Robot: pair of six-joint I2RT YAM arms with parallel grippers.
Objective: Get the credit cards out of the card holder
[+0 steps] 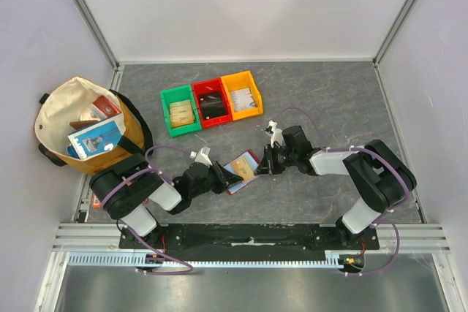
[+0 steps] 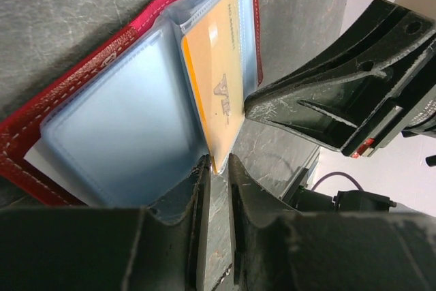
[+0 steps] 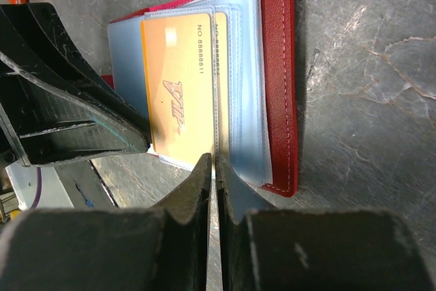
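The card holder (image 1: 234, 188) lies open on the table between my grippers, with a dark red cover (image 3: 281, 80) and clear bluish sleeves. A tan card with an orange edge sits in one sleeve; its printed face also shows in the right wrist view, with a second tan card (image 3: 222, 66) behind it. The fingertips of my left gripper straddle the tan card's lower end, a narrow gap between them. My right gripper is shut on the lower edge of the holder's sleeves. Whether it also pinches a card is hidden.
Behind the holder stand green (image 1: 168, 98), red (image 1: 197, 87) and orange (image 1: 248, 112) bins, each with something inside. A bag (image 1: 131, 133) filled with boxes is at the left. Grey table on the right is clear.
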